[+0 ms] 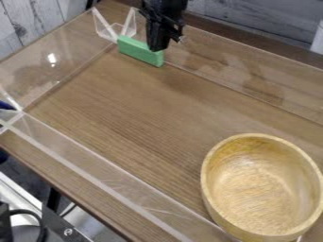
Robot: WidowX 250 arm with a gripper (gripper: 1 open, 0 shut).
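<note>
The black gripper [157,43] is at the top centre, just right of and against a green rectangular block [138,53] that lies on the wooden table near the back left. Its fingertips are small and dark, and I cannot make out anything between them; it looks shut.
A pale round wooden bowl [260,187] fills the lower right. Clear plastic strips [101,174] run along the left edge, with a small clear piece [113,21] behind the block. The middle of the table is bare.
</note>
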